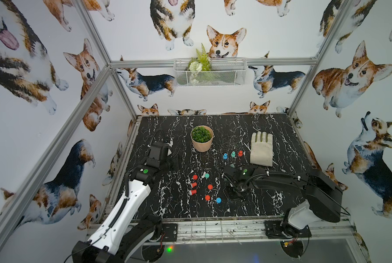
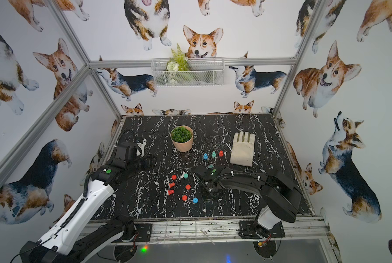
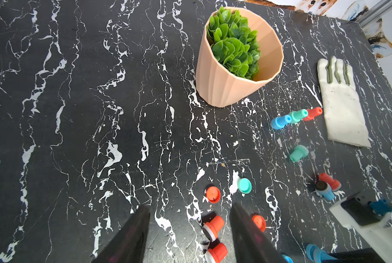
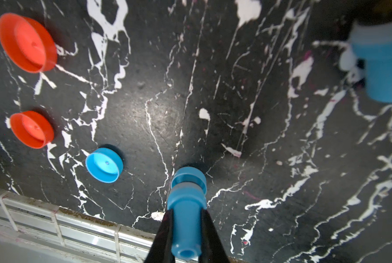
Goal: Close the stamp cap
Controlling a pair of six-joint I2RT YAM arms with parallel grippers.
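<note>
A blue stamp [image 4: 186, 228] is held by my right gripper, shut around its body. Its far end partly covers a blue cap [image 4: 189, 171] lying on the table; whether stamp and cap touch, I cannot tell. A second blue cap [image 4: 104, 164] lies open side up to the left, near two red caps [image 4: 27, 42]. At the table's left side my left gripper is open and empty. Beyond its fingers lie red stamps [image 3: 216, 253], a red cap [image 3: 213, 194] and a green cap [image 3: 244, 185].
Stamps stand in a row, one of them blue [image 3: 281, 121], near the white glove [image 1: 261, 149]. A potted plant [image 1: 202, 139] stands at the back. Another blue stamp [image 4: 385, 65] lies right of the held one. The metal rail [image 4: 51, 228] borders the front. The table's left part is otherwise clear.
</note>
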